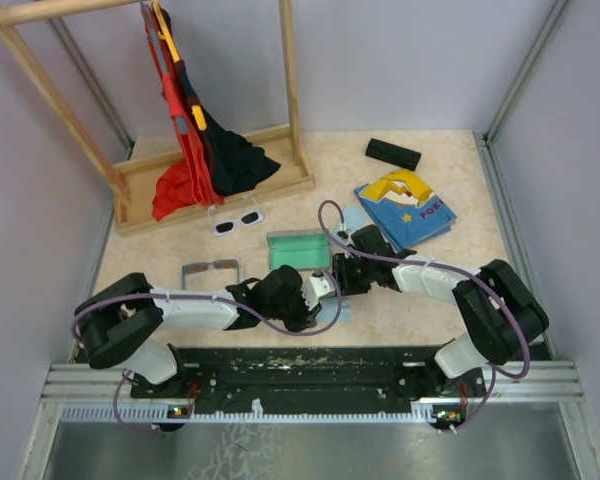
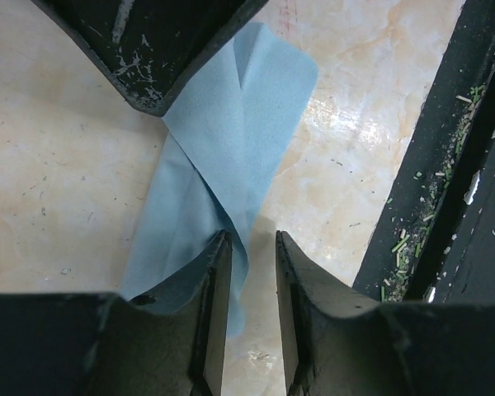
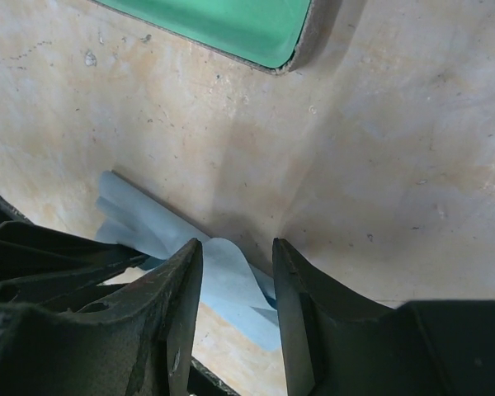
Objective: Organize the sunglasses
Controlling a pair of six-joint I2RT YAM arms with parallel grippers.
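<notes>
In the top view, white-framed sunglasses (image 1: 238, 223) lie left of the open green case (image 1: 298, 258), and a brown-tinted pair (image 1: 210, 267) rests farther left. A light blue cloth (image 2: 223, 140), folded and creased, lies on the table in front of the case. My left gripper is part open at the cloth's edge, one finger over the fabric; no firm hold shows. Over the same cloth, my right gripper stands open, with fabric visible between its fingers. The green case (image 3: 231, 21) appears at the top of the right wrist view.
Another pale blue cloth (image 1: 354, 218) lies beyond the right arm. At the back right are a black case (image 1: 393, 153) and a blue-and-yellow printed pouch (image 1: 407, 208). A wooden rack (image 1: 125, 192) with hanging garments occupies the back left. Both arms are close together near the front edge.
</notes>
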